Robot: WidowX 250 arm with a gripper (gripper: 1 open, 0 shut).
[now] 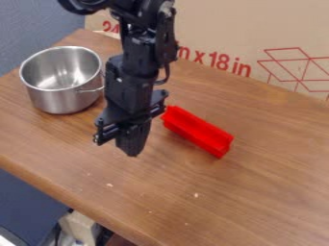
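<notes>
My black gripper (129,137) hangs over the middle-left of the wooden table, pointing down; its fingertips are dark and it is hard to tell whether they are apart. To its right lies a long red block with a grooved top, apart from the fingers, angled from upper left to lower right. A steel pot (58,89) with a wire handle stands at the upper left, behind and left of the gripper.
The wooden table (244,202) is clear on the right and in the foreground. A cardboard panel (257,38) with red printing stands along the back. The table's left edge drops to a blue surface at lower left.
</notes>
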